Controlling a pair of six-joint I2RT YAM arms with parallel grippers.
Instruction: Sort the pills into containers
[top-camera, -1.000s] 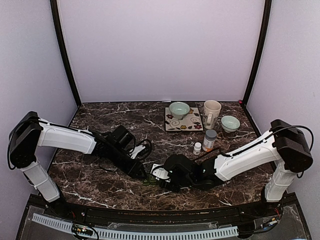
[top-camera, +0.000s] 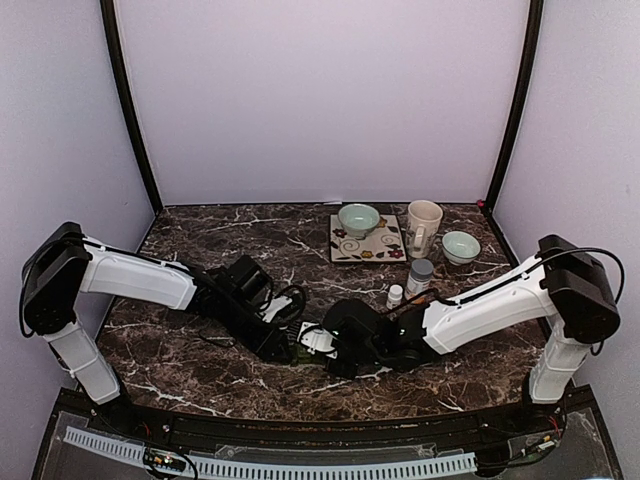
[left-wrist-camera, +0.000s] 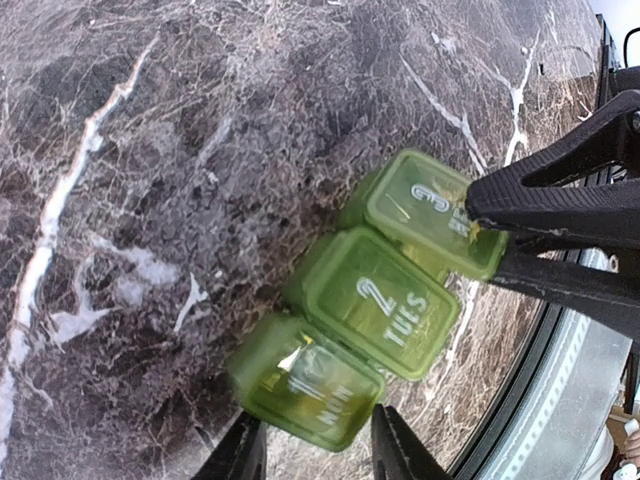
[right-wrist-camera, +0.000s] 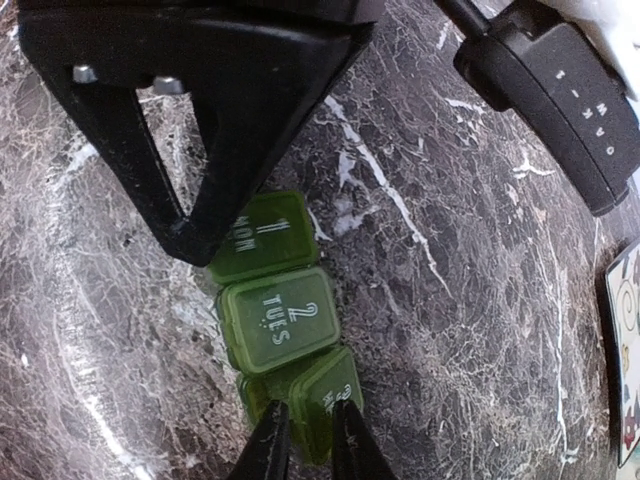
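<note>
A green pill organizer lies between my grippers, with MON (left-wrist-camera: 310, 390), TUES (left-wrist-camera: 375, 305) and a third compartment (left-wrist-camera: 435, 210). My left gripper is shut on the MON end. In the right wrist view my right gripper is at the third compartment, whose lid stands tilted up; how wide its fingers stand is hard to tell. A small white bottle (top-camera: 395, 296) and a grey-lidded jar (top-camera: 420, 272) stand behind the right arm.
A bowl (top-camera: 358, 218) sits on a patterned board (top-camera: 345, 250) at the back, beside a mug (top-camera: 423, 225) and another bowl (top-camera: 460, 247). The back left counter is clear.
The right arm has shifted slightly up and left in the top view. The left arm is almost unchanged.
</note>
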